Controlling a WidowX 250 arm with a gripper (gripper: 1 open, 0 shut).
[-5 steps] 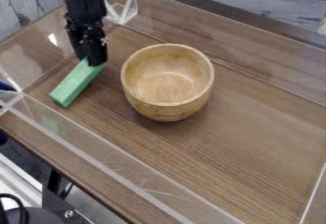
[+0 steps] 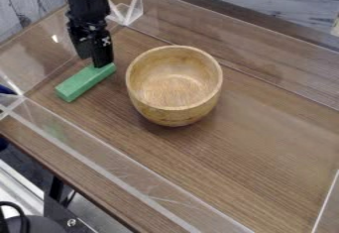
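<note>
A green block [image 2: 85, 83] lies on the wooden table, left of a large wooden bowl [image 2: 172, 82]. My black gripper [image 2: 95, 51] is just above and behind the block's far end. Its fingers are dark and small in the view, and I see nothing clearly held between them.
The table [image 2: 239, 168] is bare to the right of and in front of the bowl. Dark cables lie at the lower left edge. A small blue item sits at the far left edge.
The gripper has opened and shifted slightly, and the green block has turned, with more of its far end now in view.
</note>
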